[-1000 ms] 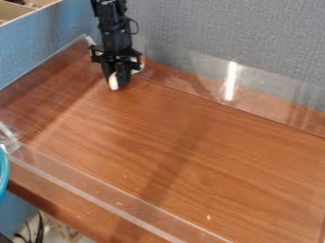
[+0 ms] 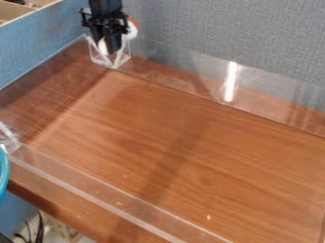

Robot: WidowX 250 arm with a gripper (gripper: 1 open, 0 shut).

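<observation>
My black gripper [image 2: 109, 38] is at the top left, over the far left corner of the wooden surface [image 2: 178, 152]. It is shut on a small white object [image 2: 112, 44] that is partly hidden by the fingers; a reddish-orange patch shows beside it. The corner of the clear low walls stands just below the gripper.
Clear low walls [image 2: 231, 82] edge the surface, with a grey padded panel [image 2: 241, 33] behind and a blue one at left. A turquoise rim [image 2: 3, 171] shows at the left edge, a wooden box [image 2: 15, 9] at top left. The middle of the surface is bare.
My gripper has risen from low over the surface toward the top of the view, with the white object in it.
</observation>
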